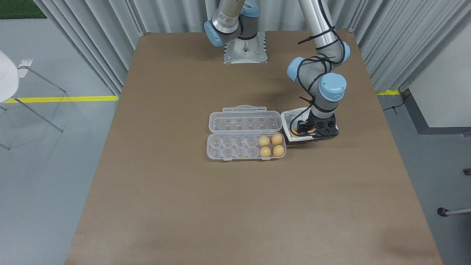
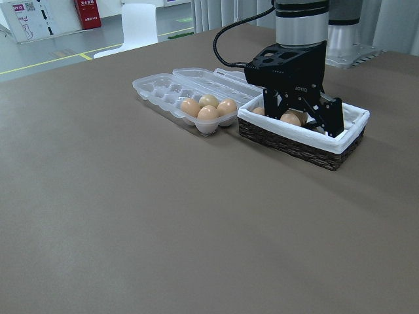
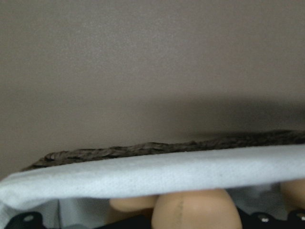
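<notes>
My gripper [image 2: 302,111] is down inside a white-lined wicker basket [image 2: 281,137], among brown eggs [image 2: 290,120]; whether its fingers grip one I cannot tell. In the wrist view an egg [image 3: 195,210] sits between the black finger parts at the bottom edge, with other eggs partly behind the white liner [image 3: 143,174]. Left of the basket in the front view, an open plastic egg carton [image 1: 240,146] holds several eggs [image 1: 276,150] in its right end; its other cups are empty.
My own arm [image 1: 227,22] stands at the back centre. The brown table [image 1: 247,203] is clear in front and on the left.
</notes>
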